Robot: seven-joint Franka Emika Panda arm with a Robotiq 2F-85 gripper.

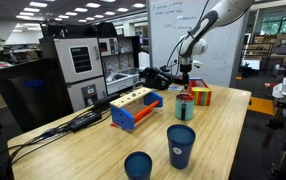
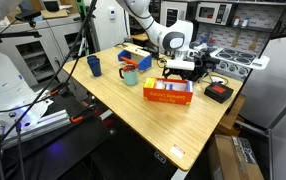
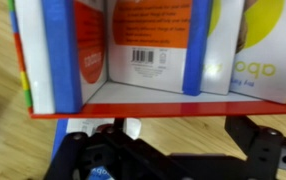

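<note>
A red and yellow box (image 2: 168,96) stands on the table, with a patterned front in the second exterior view. In the wrist view, its red rim (image 3: 188,109) crosses the frame, and small board books (image 3: 148,45) lie inside it. My gripper is open at that rim, its two dark fingers well apart. Part of a blue and white flat item (image 3: 75,130) shows outside the box, partly hidden behind the left finger. From the first exterior view, the gripper (image 1: 186,76) is small and hangs close to the box (image 1: 200,95); contact cannot be made out.
A teal pot or mug (image 2: 130,78) with red on top stands beside the box. Two dark blue cups (image 1: 181,145) (image 1: 138,166), a wooden toy bench (image 1: 135,107) and a black toaster-like item (image 2: 219,91) are also around. The front table area (image 2: 158,140) is clear.
</note>
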